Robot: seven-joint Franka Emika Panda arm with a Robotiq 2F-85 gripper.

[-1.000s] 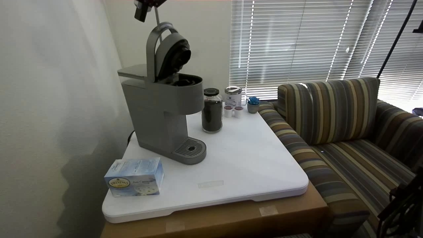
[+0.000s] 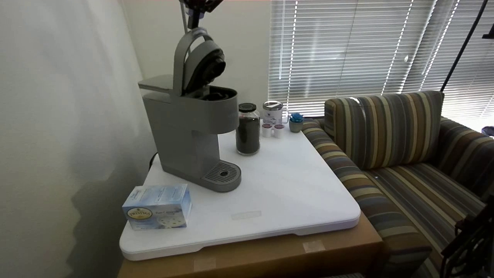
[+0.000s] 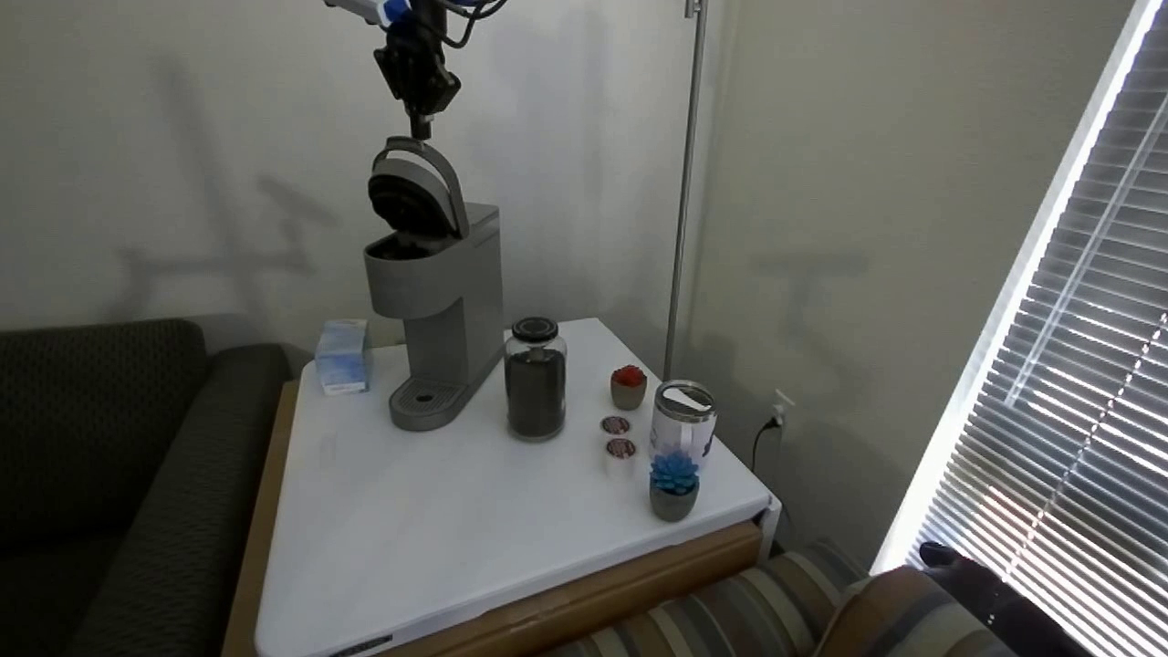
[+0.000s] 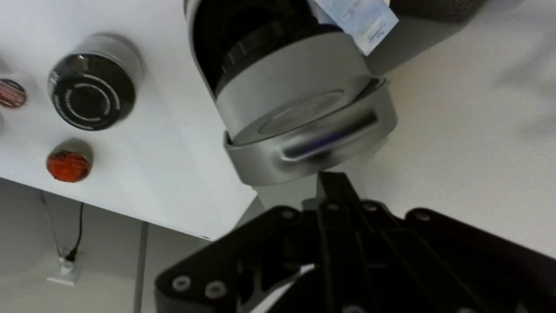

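The grey coffee maker (image 2: 169, 125) stands on the white table with its lid (image 2: 197, 62) raised and its brewing chamber exposed. My gripper (image 3: 421, 131) is shut at the top of the lid's loop handle (image 3: 446, 173), fingertips pointing down. In the wrist view the shut fingertips (image 4: 336, 185) lie close to the handle's outer band (image 4: 318, 148); nothing shows between them. Whether they touch the handle cannot be told for certain. In exterior view 1 only the lower end of my gripper (image 2: 194, 21) shows at the top edge.
A dark-filled jar (image 2: 248, 129) stands beside the machine, with a mug (image 3: 684, 416), small pods (image 3: 620, 449) and potted succulents (image 3: 673, 487) farther along. A blue tea box (image 2: 157, 206) lies at the table's front left corner. Much of the table (image 2: 287, 185) is bare.
My gripper has moved right and lower in exterior view 1, from behind the raised lid to the top of its handle. The lid has shifted slightly to the right.
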